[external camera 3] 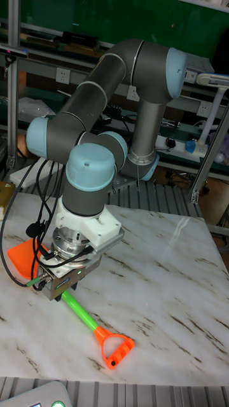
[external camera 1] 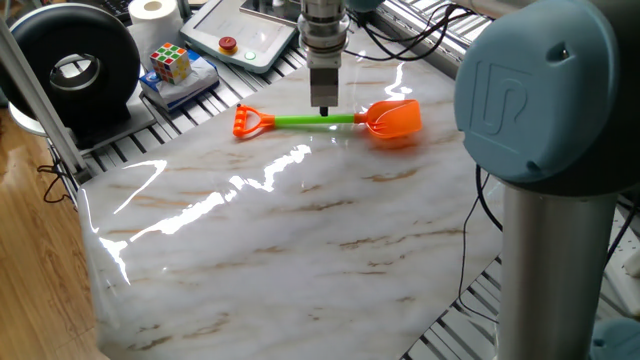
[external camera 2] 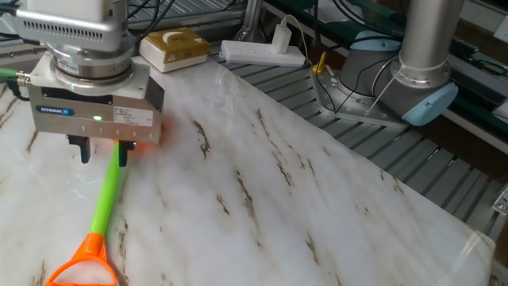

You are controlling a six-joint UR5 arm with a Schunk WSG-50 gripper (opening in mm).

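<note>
A toy shovel with a green shaft (external camera 1: 290,121), an orange handle (external camera 1: 252,122) and an orange blade (external camera 1: 398,119) lies flat on the marble-patterned table (external camera 1: 300,250). My gripper (external camera 1: 324,110) points down over the shaft. In exterior view 2 the gripper (external camera 2: 102,154) stands open, its two dark fingers apart. The green shaft (external camera 2: 105,199) runs beneath it, appearing close to the right-hand finger (external camera 2: 123,154). Whether that finger touches the shaft cannot be told. In exterior view 3 the blade (external camera 3: 27,260) shows behind the gripper and the handle (external camera 3: 115,347) in front.
A Rubik's cube (external camera 1: 170,62) sits on a blue-and-white box beside a black ring-shaped object (external camera 1: 70,70). A control panel with a red button (external camera 1: 228,45) lies at the back. A yellow-brown box (external camera 2: 175,49) stands near the table edge. Most of the tabletop is bare.
</note>
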